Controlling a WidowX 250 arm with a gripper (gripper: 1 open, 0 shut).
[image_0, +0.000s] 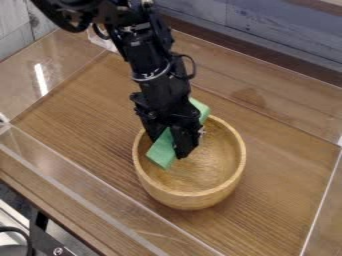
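A black gripper (171, 128) reaches down into a tan round bowl (201, 175) and is shut on a green object (162, 150), which slants over the bowl from its left side up to the right, where its upper end (199, 106) shows behind the gripper. The gripper hides the middle of the green object.
The wooden table (80, 120) is clear to the left and right of the bowl. Pale walls (267, 40) border the back, and dark cables lie past the table's edge at the lower left.
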